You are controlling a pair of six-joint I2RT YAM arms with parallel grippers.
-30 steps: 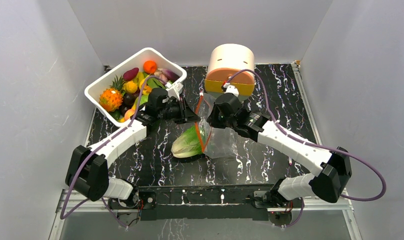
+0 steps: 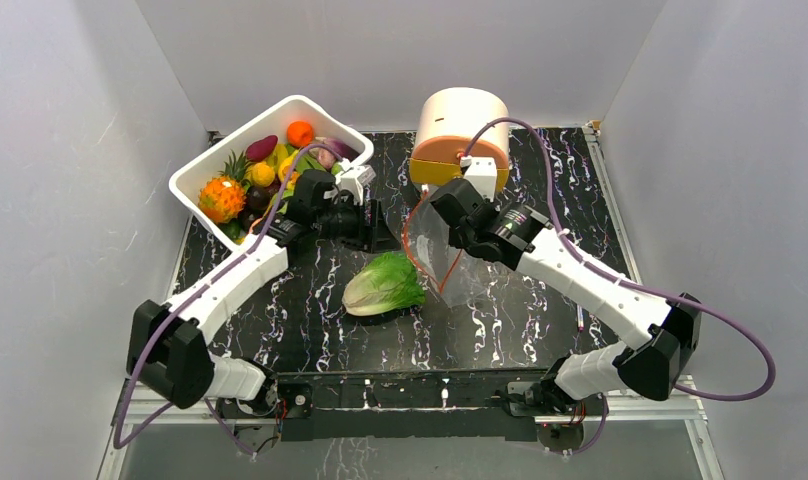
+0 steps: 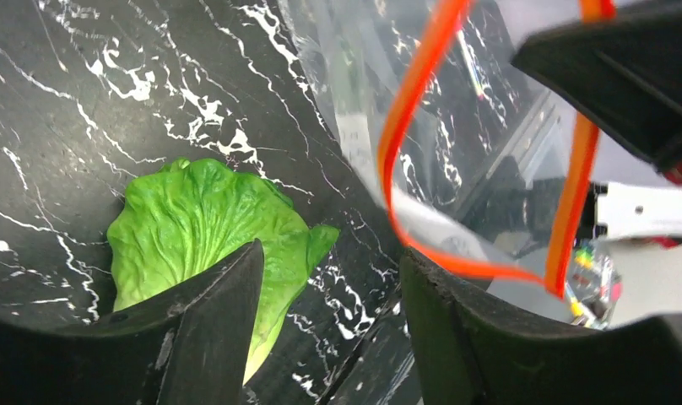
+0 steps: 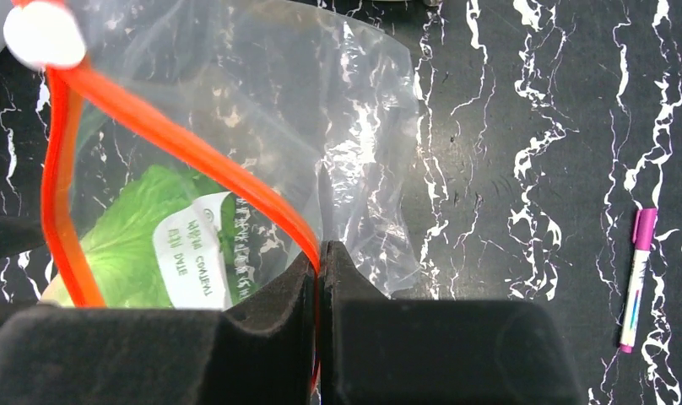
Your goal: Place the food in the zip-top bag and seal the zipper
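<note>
A clear zip top bag (image 2: 466, 282) with an orange zipper hangs from my right gripper, which is shut on one side of its rim. The orange rim (image 4: 236, 179) spreads apart, leaving the bag's mouth gaping toward the left. On the table a green lettuce (image 2: 385, 284) lies at the bag's left, outside it; through the plastic it shows in the right wrist view. My left gripper stands open just above and behind the lettuce, nothing between its fingers, with the orange rim (image 3: 464, 266) just beyond the right finger.
A white bin (image 2: 185, 185) full of fruit and vegetables stands at the back left. Behind the bag sits a peach and yellow roll-shaped dispenser (image 2: 465, 120). A pink-capped marker (image 4: 637, 278) lies on the right; the table's front is clear.
My left gripper has parted its fingers and no longer touches the bag's rim. The right gripper has moved slightly right with the bag, whose mouth has come away from over the lettuce.
</note>
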